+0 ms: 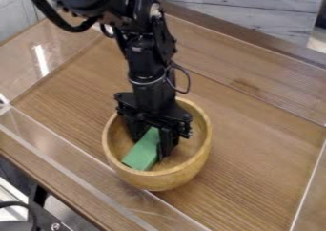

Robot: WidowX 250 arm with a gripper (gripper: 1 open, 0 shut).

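A round tan wooden bowl (181,172) stands near the front edge of the table, with a green oblong object (144,150) lying inside it. My black gripper (159,139) reaches down into the bowl, over and against the green object. Its fingers are dark and partly hidden inside the bowl, so whether they close on the green object is hard to make out.
The wooden table (254,130) is bare to the right and back left. A pale wood-look wall (254,10) runs behind it. The table's front left edge, with a dark cable below it, lies close to the bowl.
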